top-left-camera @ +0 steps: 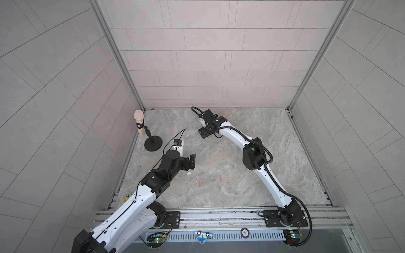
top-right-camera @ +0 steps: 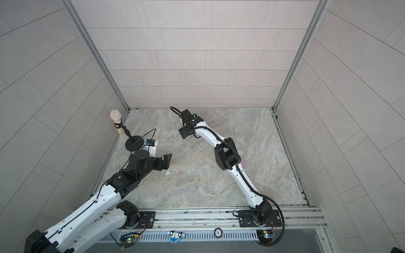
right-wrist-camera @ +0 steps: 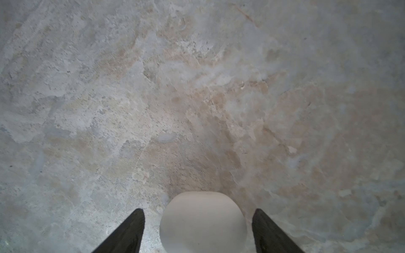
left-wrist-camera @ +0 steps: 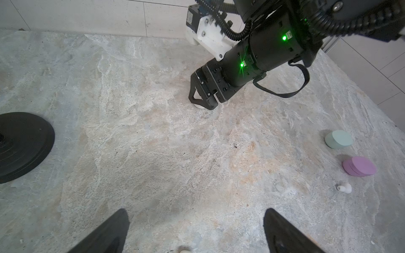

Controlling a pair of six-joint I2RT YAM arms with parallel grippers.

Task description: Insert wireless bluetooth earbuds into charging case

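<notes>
A rounded white case (right-wrist-camera: 203, 223) lies on the tabletop in the right wrist view, between the parted fingers of my right gripper; thin gaps show on either side of it. From the left wrist view this gripper sits low at the surface, hiding most of the case. My left gripper is open and empty, its fingers wide apart. One white earbud (left-wrist-camera: 344, 187) lies at the right of that view. A small white piece (top-left-camera: 189, 172), likely the other earbud, rests just in front of the left gripper (top-left-camera: 192, 162) in the top left view.
Close to the right-hand earbud stand a purple round container (left-wrist-camera: 359, 166) and a mint one (left-wrist-camera: 338, 139). A black round stand base (top-left-camera: 153, 143) with a beige-topped post occupies the back left. Bare marble surface lies between the two arms.
</notes>
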